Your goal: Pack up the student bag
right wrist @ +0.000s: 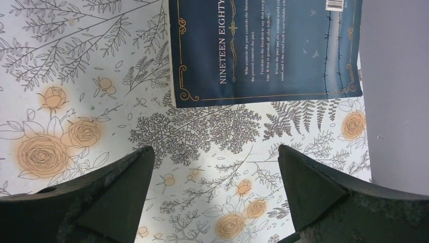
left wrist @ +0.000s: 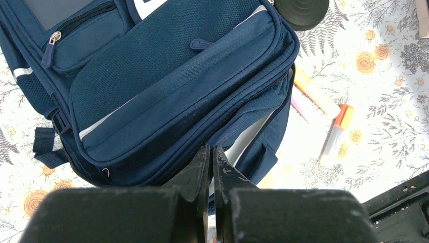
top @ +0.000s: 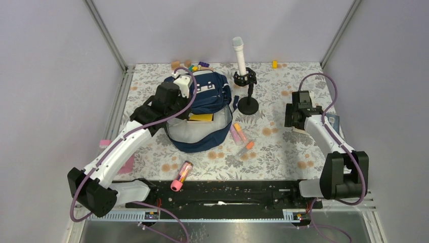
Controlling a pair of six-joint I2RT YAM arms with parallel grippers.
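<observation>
The navy backpack (top: 207, 101) lies open at centre-left, a yellow book (top: 201, 117) showing inside. My left gripper is shut at the bag's upper edge near its zipper; whether fabric is between the tips is unclear. My right gripper stands open over the floral table, just below a dark blue "Nineteen Eighty..." book (right wrist: 263, 50), holding nothing. Highlighters (left wrist: 336, 131) lie right of the bag, and a pink-capped pencil tube (top: 183, 174) lies at the front edge.
A black stand (top: 248, 105) with a white tube stands behind, right of the bag. Small coloured items (top: 195, 66) sit at the back edge. The table's middle right holds the dark blue book. A wall borders the book's side.
</observation>
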